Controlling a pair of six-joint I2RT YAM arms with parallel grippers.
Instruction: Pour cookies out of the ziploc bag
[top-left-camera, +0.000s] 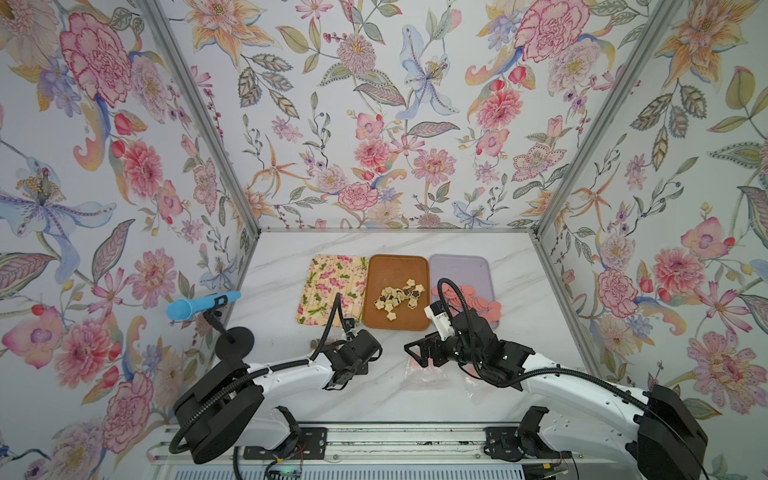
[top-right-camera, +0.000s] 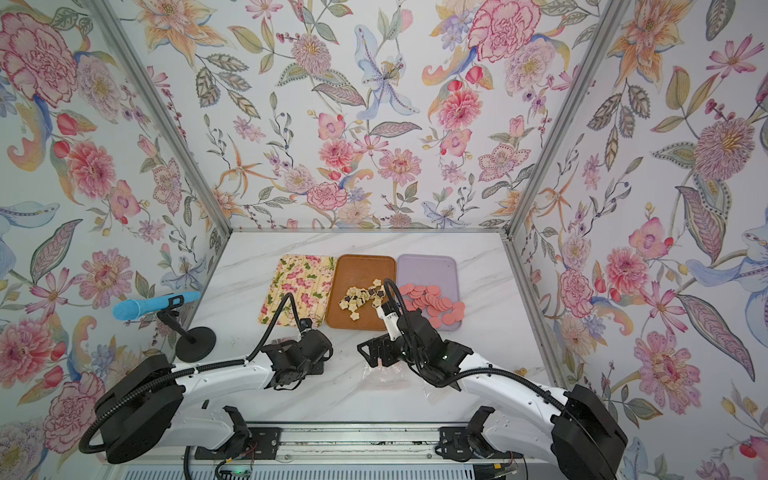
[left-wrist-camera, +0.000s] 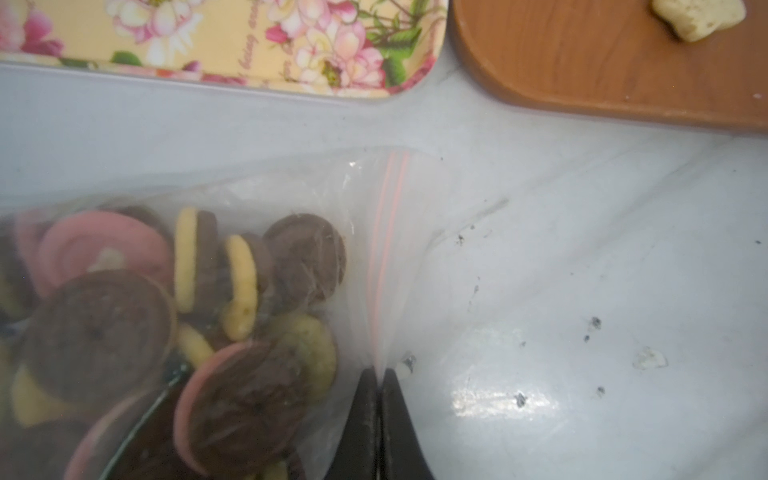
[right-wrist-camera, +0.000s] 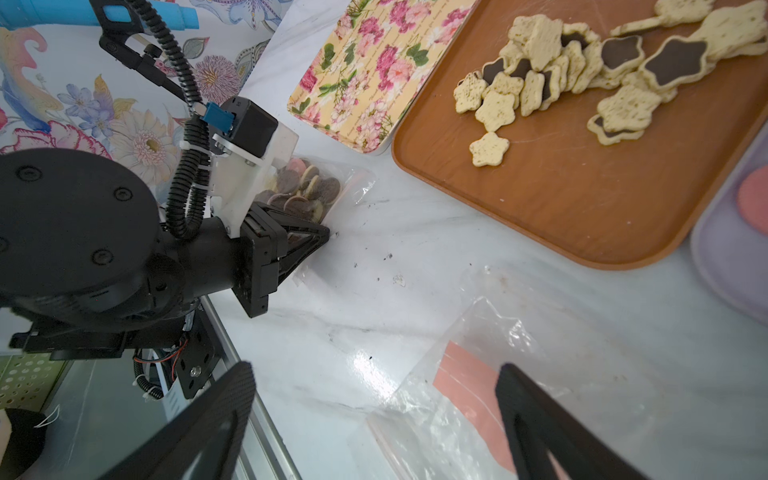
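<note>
A clear ziploc bag of mixed chocolate, pink and yellow cookies (left-wrist-camera: 108, 336) lies in front of the floral tray (left-wrist-camera: 208, 40), its pink zip strip running down to my left gripper, which is shut with the bag's thin edge at its fingertips. In the right wrist view a nearly empty bag (right-wrist-camera: 576, 376) with a pink label lies under my open right gripper. The brown tray (right-wrist-camera: 560, 216) holds several star cookies, and the lavender tray (top-right-camera: 428, 268) holds pink round cookies.
A blue cylinder on a black stand (top-left-camera: 235, 344) stands at the far left. The three trays line the middle back. The marble table is bare between the two bags, with crumbs, and at the back corners.
</note>
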